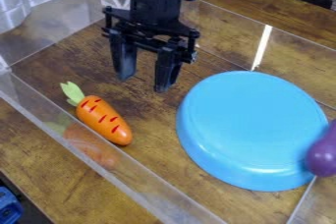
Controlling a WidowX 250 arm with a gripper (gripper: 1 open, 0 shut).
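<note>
My black gripper [145, 63] hangs at the top centre over the wooden floor, fingers spread apart, with nothing visible between them. Below and left of it lies an orange toy carrot [101, 118] with a green top. To the right rests a large light blue round object [247, 128], and a purple object [321, 153] sits at its right edge, partly out of view.
Clear plastic walls [151, 201] run along the left, front and right. Bare wood [75, 63] lies open at the upper left and between carrot and blue object. A small blue item [7, 206] is at the lower left corner.
</note>
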